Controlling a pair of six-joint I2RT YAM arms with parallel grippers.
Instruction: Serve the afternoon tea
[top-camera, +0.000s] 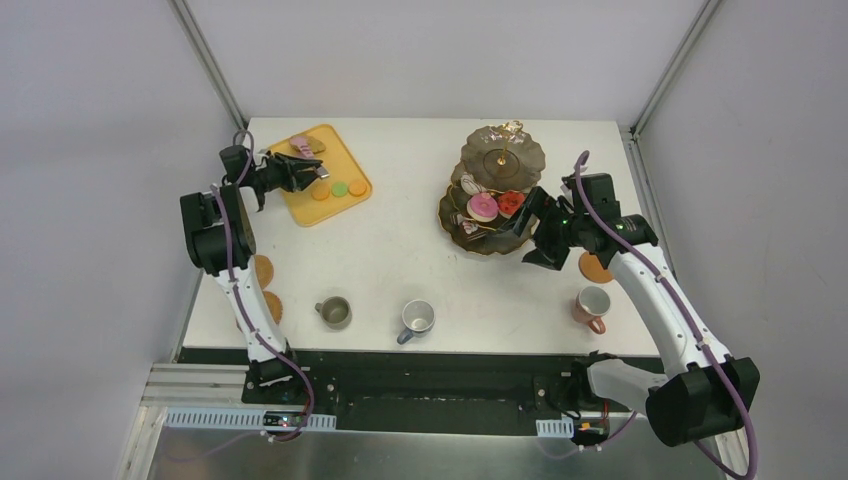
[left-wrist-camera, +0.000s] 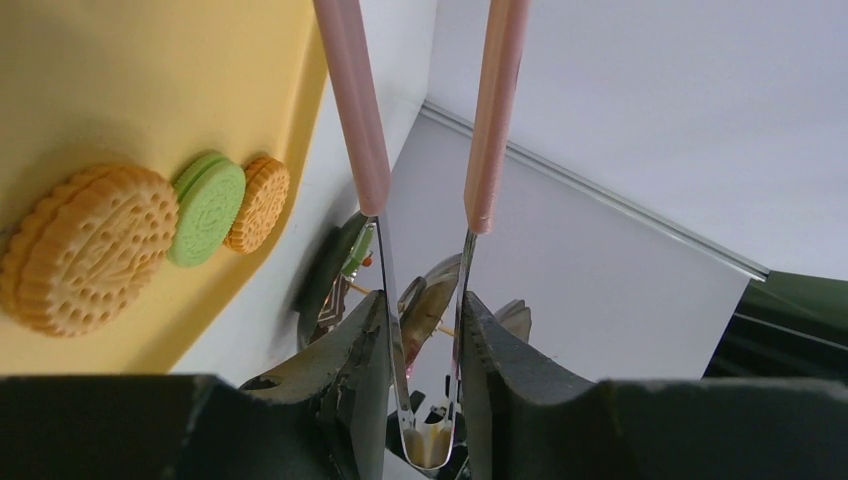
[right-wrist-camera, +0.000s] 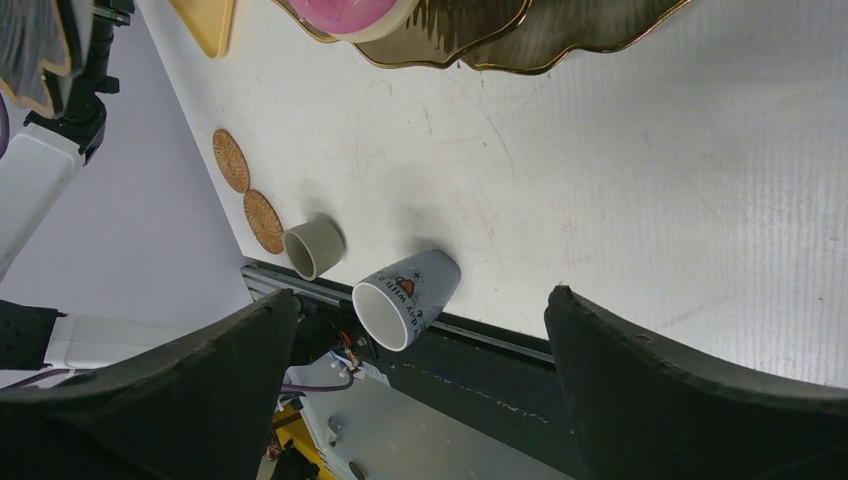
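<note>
My left gripper (top-camera: 313, 173) is over the yellow tray (top-camera: 352, 205) and closed around small tongs (left-wrist-camera: 492, 110) with pink ends and bent metal arms. The metal arms lie between its black fingers; the tongs' pink ends stand apart with nothing between them. In the tray lie two orange biscuits, one (top-camera: 320, 191) nearer the gripper, a green biscuit (top-camera: 340, 189) between them, and a golden pastry (top-camera: 316, 145). The three-tier stand (top-camera: 507, 180) carries a pink donut (top-camera: 482, 207) and a red one (top-camera: 510, 203). Beside it my right gripper (top-camera: 530, 237) is open and empty.
Along the front edge stand a grey-green cup (top-camera: 335, 312), a grey-white mug (top-camera: 418, 318) and a pink mug (top-camera: 592, 306). Round coasters (top-camera: 271, 307) lie by the left arm; another coaster (top-camera: 595, 266) is under the right one. Mid-table is bare.
</note>
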